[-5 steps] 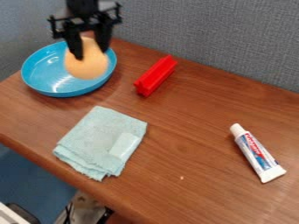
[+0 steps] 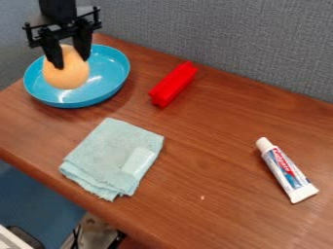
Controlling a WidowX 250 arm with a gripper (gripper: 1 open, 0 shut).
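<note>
My black gripper [image 2: 65,47] is at the upper left, shut on a round orange-tan ball [image 2: 65,71], which sits low over or on the blue plate [image 2: 99,86]; I cannot tell whether it touches the plate. The fingers hide the top of the ball.
A red block [image 2: 173,84] lies right of the plate, a folded light-teal cloth [image 2: 111,158] toward the front, and a toothpaste tube [image 2: 286,170] at the right. The middle of the wooden table [image 2: 215,131] is clear. A grey partition [image 2: 235,34] stands behind.
My gripper and the ball have moved left across the plate over the last second, slightly down as well. The other objects have not moved.
</note>
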